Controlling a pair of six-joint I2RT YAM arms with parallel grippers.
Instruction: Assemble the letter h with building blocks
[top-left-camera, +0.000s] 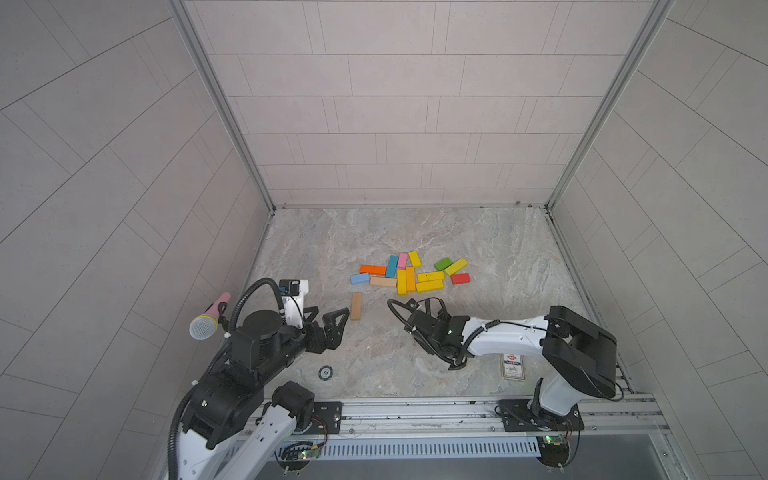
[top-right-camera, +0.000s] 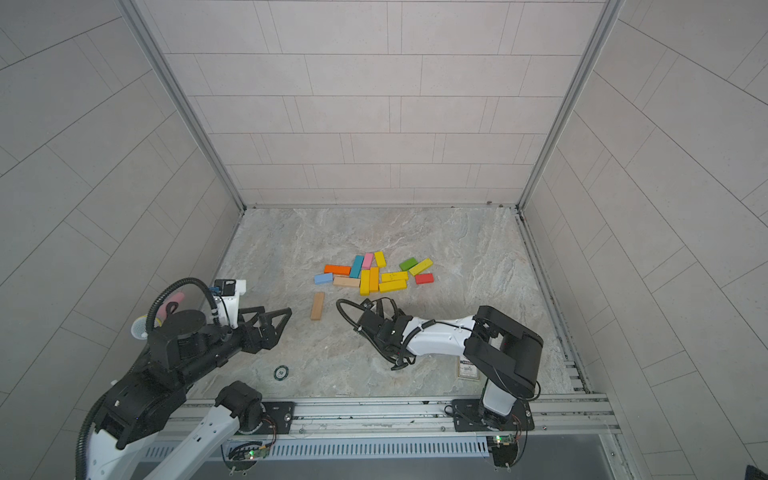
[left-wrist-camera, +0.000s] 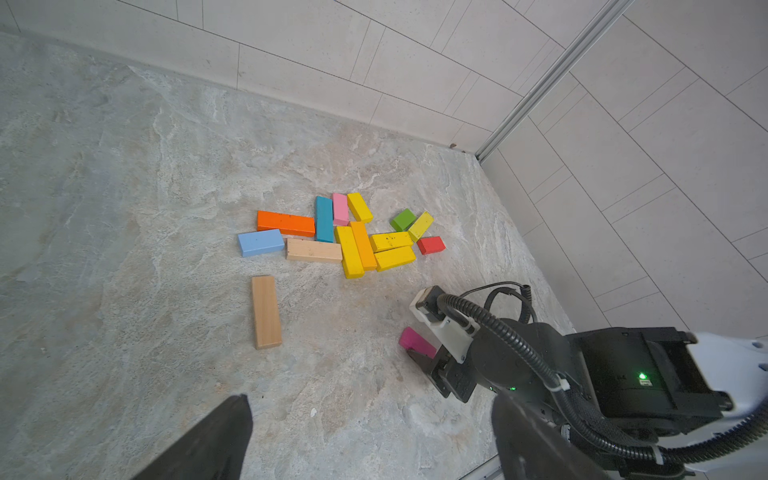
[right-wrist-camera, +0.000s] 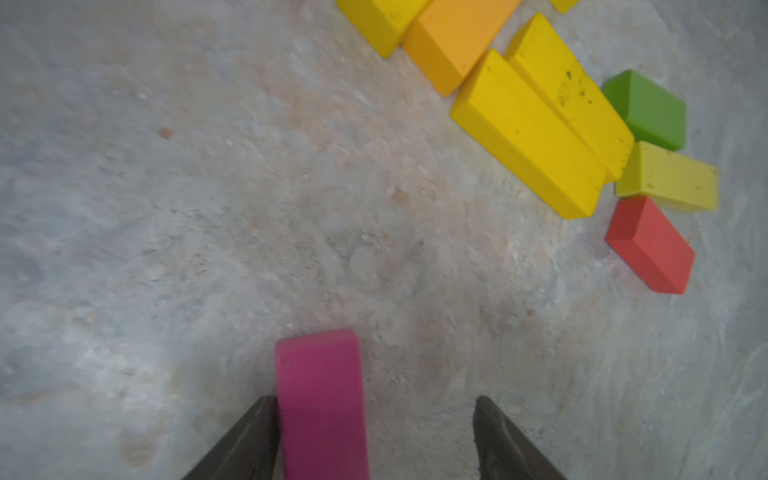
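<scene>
A magenta block (right-wrist-camera: 321, 400) lies on the tabletop (left-wrist-camera: 144, 240) under my right gripper, whose fingers stand apart; the left finger is beside the block's left side, the right one well clear of it. A light wooden block (top-left-camera: 356, 306) lies alone left of the middle. My left gripper hangs open to the left of that block, nothing between its fingers. Behind them lies a cluster of blocks: orange (left-wrist-camera: 284, 223), blue (left-wrist-camera: 260, 242), teal (left-wrist-camera: 324, 218), pink (left-wrist-camera: 340, 208), tan (left-wrist-camera: 312, 249), several yellow (right-wrist-camera: 528, 136), green (right-wrist-camera: 652, 112) and red (right-wrist-camera: 649, 244).
The rear and left of the tabletop are mostly clear. A small dark ring (top-left-camera: 325, 373) lies near the front left, and a framed label (top-left-camera: 512, 366) at the front right, partly behind the right arm. Walls enclose both sides and the back.
</scene>
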